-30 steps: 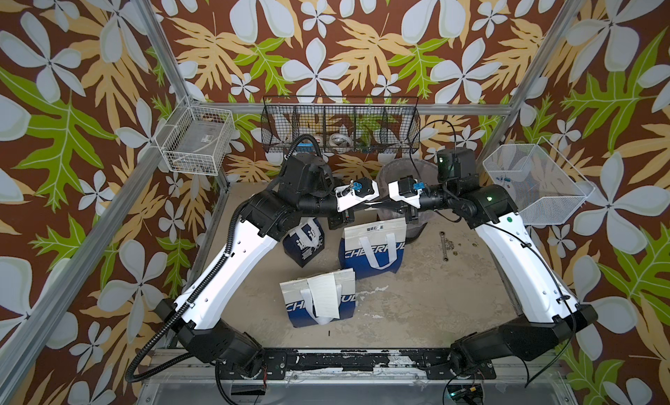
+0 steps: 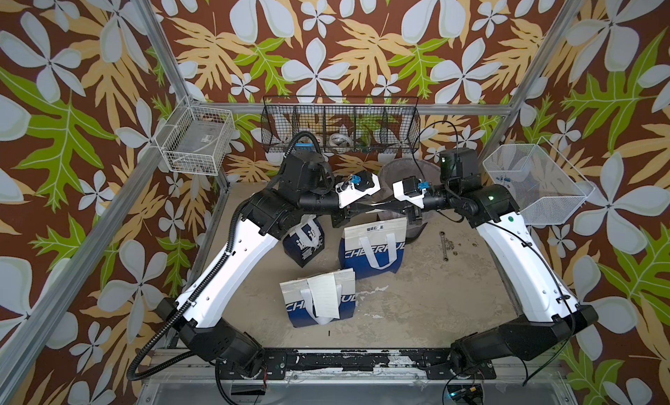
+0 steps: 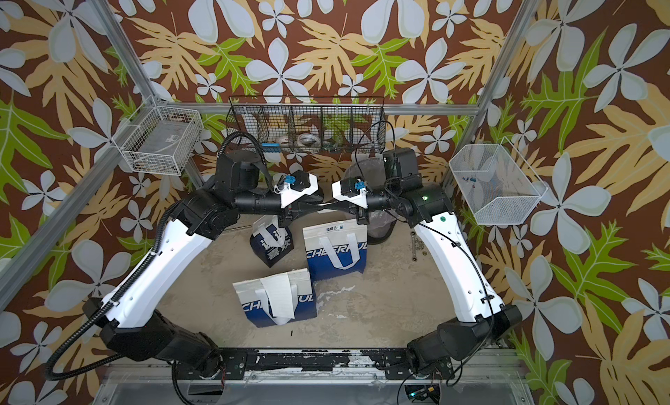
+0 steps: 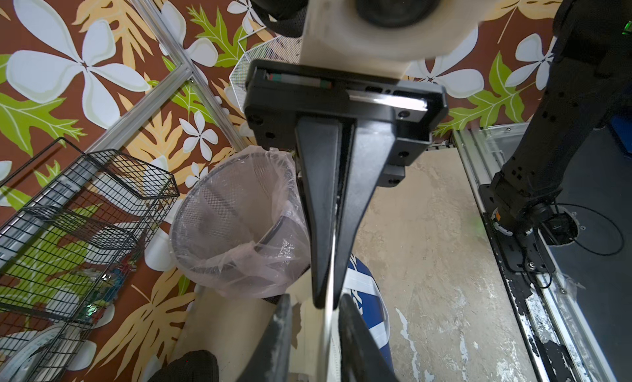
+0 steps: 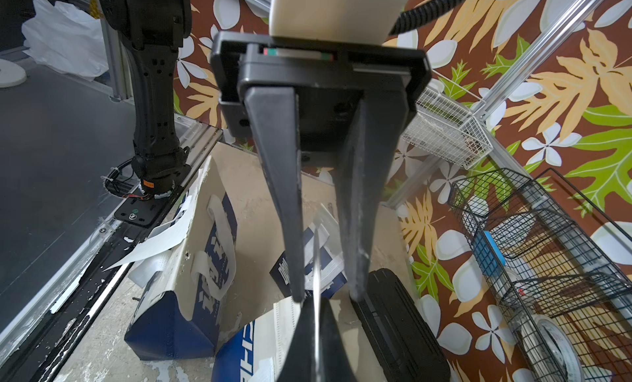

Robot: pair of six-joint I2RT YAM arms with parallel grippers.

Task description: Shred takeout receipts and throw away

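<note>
A thin white receipt (image 4: 326, 345), seen edge-on, stretches between my two facing grippers. My right gripper is shut on one end of it. My left gripper stands open, with the receipt (image 5: 316, 267) passing between its spread fingers without either pressing on it. Below are three blue-and-white takeout bags: one at the front (image 2: 296, 312) with a white slip on its face, one in the middle (image 2: 373, 265), and a smaller one (image 2: 304, 244) under the left arm. Behind the right gripper is a bin with a clear liner (image 4: 230, 211), partly hidden in the top views.
A black wire basket (image 2: 342, 129) hangs at the back. White baskets hang on the left (image 2: 202, 141) and right (image 2: 537, 185) sides. A small metal piece (image 2: 444, 246) lies at the table's right. The front right of the table is mostly clear.
Both grippers have shifted slightly to the right, the right one a little more, so the gap between them looks slightly wider. The bags have not moved.
</note>
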